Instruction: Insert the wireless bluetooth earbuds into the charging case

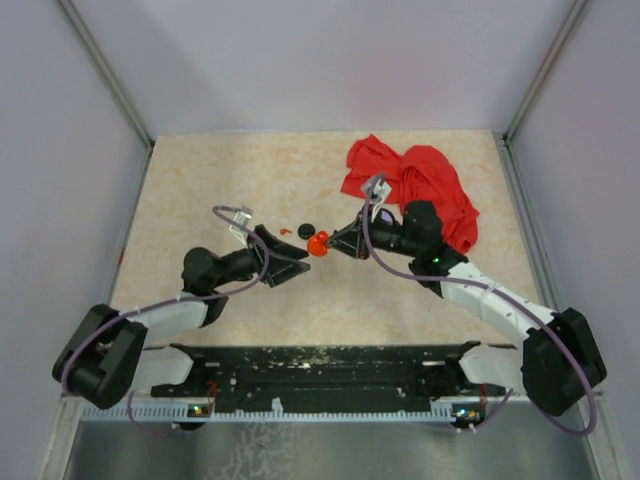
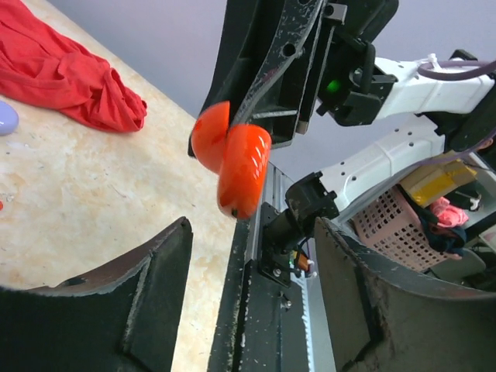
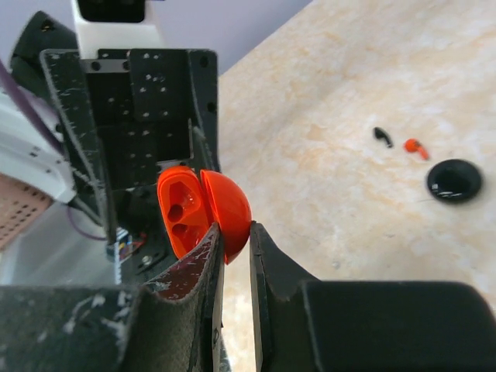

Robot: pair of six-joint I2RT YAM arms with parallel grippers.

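An orange charging case (image 1: 318, 244), lid raised, is held in my right gripper (image 1: 334, 242); in the right wrist view its fingers (image 3: 271, 310) close on the case (image 3: 182, 209), whose two empty wells show. My left gripper (image 1: 303, 263) stands open just left of the case, nothing between its fingertips, as the left wrist view shows below the case (image 2: 243, 172). An orange earbud (image 3: 412, 146), a small black piece (image 3: 382, 136) and a black round disc (image 3: 454, 180) lie on the table beyond the grippers.
A crumpled red cloth (image 1: 430, 190) lies at the back right, a light purple object (image 2: 5, 118) near it. The tabletop (image 1: 200, 170) is clear at the back left; its dark front edge runs below both arms.
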